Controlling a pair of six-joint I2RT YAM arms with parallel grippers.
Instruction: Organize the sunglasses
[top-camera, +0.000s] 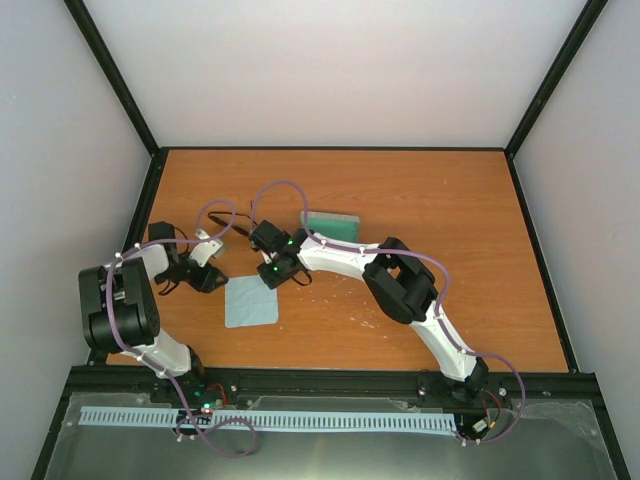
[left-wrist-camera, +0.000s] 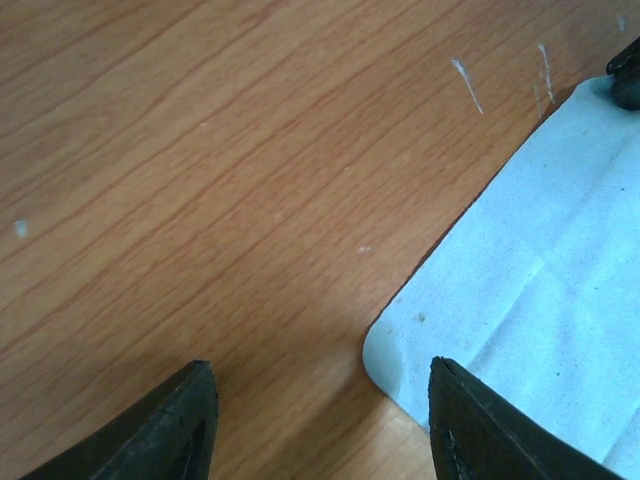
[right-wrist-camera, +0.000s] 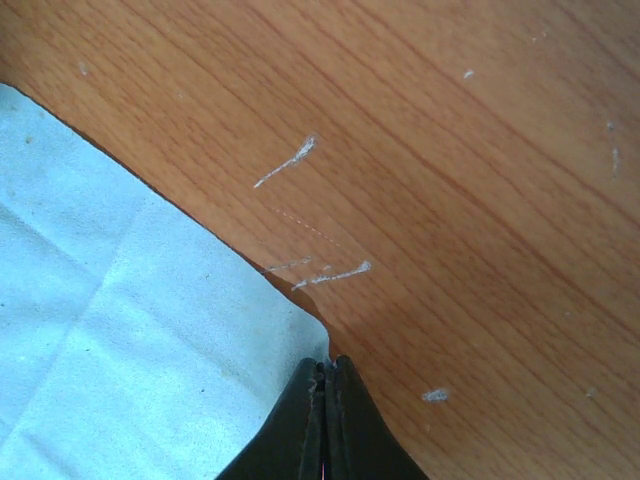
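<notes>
A pale blue cloth (top-camera: 251, 302) lies flat on the wooden table. Dark sunglasses (top-camera: 228, 222) lie behind it, partly hidden by the right arm. My left gripper hangs beside the cloth's left corner, its fingers apart with nothing between them. My right gripper is at another corner of the cloth, fingertips closed together right at the fabric's edge; whether any cloth is pinched between them is hard to tell.
A green case (top-camera: 332, 225) sits behind the right arm. The table's right half and back are otherwise clear. Purple cables loop over both arms.
</notes>
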